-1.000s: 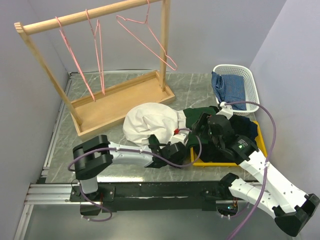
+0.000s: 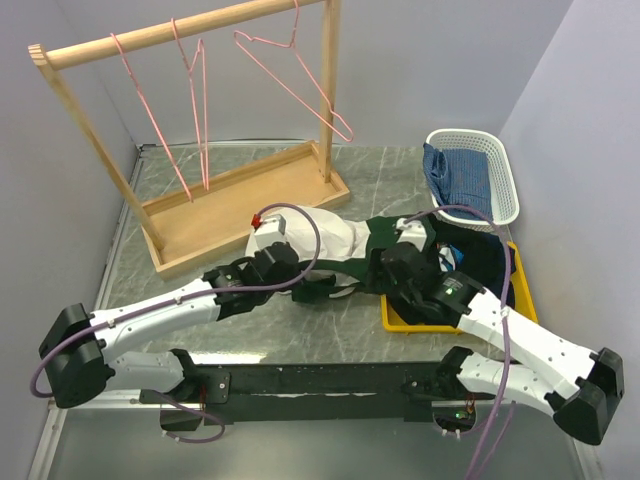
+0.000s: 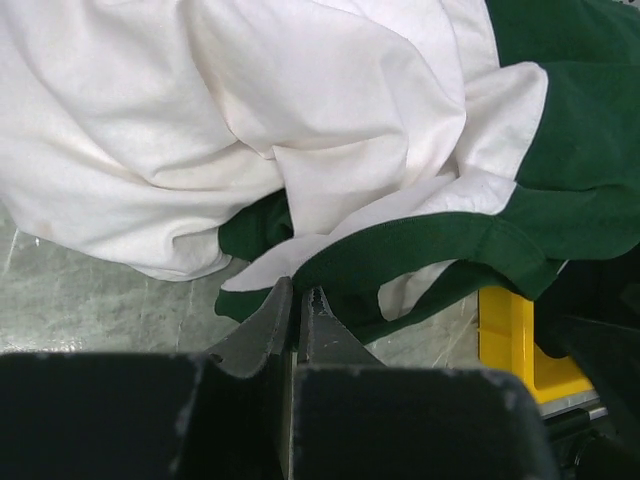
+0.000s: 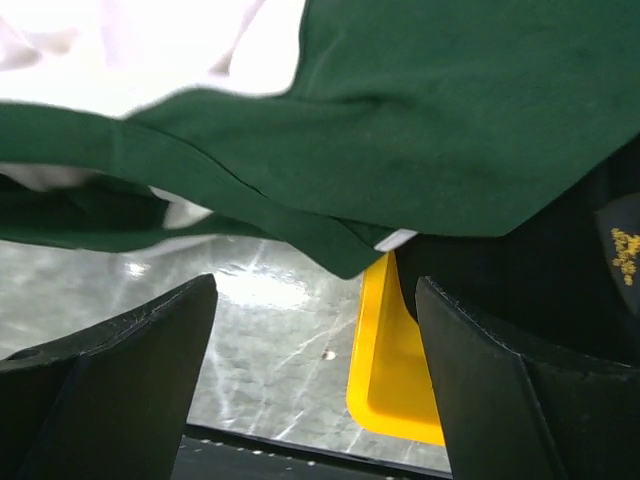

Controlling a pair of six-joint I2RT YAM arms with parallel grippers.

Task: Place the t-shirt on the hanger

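Note:
The t shirt, white (image 3: 330, 80) with green parts (image 3: 590, 140), lies crumpled on the table in front of the rack. My left gripper is shut on the edge of a green band of the shirt, which stretches away to the right in the left wrist view. Spread wide, my right gripper is over the shirt's green end, with no cloth between its fingers. Pink hangers (image 2: 295, 85) hang bare from the wooden rack's bar (image 2: 190, 27).
At the right, a yellow bin (image 2: 524, 290) holds dark cloth, and some of the green fabric lies over its edge. Behind it stands a white basket (image 2: 508, 190) with folded blue cloth. Bare table shows along the front.
My left arm has swung left, drawing green cloth with it across the front of the white part. The right gripper has moved left and toward the front.

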